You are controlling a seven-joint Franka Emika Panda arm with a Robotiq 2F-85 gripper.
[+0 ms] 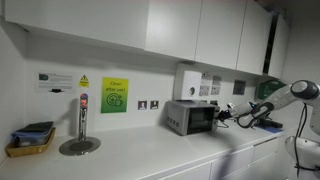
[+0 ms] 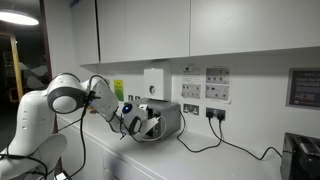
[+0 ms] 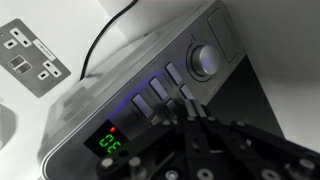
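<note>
A silver microwave (image 1: 202,122) stands on the white counter, with its control panel filling much of the wrist view. That panel carries a round dial (image 3: 205,61), rows of slim buttons (image 3: 157,88) and a lit green display (image 3: 103,143). My gripper is shut, with nothing visible between its fingers. Its tips are at the lower edge of the button area, over or very near the lowest buttons; whether they touch cannot be made out. In exterior view 2 the arm (image 2: 72,98) reaches from the left to the microwave's front, and the gripper (image 2: 152,124) is small there.
A black cable (image 3: 101,36) runs behind the microwave. Wall cabinets (image 1: 175,30) hang above. A tap (image 1: 82,118) and a basket (image 1: 31,144) stand at the counter's far left. Bare counter (image 1: 135,158) lies between. A dark appliance (image 2: 300,157) sits at the right in exterior view 2.
</note>
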